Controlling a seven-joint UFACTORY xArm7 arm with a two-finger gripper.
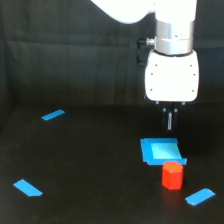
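Observation:
A small red block (172,176) with a faceted outline rests on the dark table. Just behind it lies a blue square (148,158) with a paler patch (165,151) inside. My gripper (170,121) points down above and behind the blue square, apart from the red block. Its two fingers are close together, and nothing shows between them.
Blue tape strips mark the table (90,160): one at the back left (53,115), one at the front left (28,188) and one at the front right (200,197). A dark curtain (75,50) hangs behind. The table's left and middle are clear.

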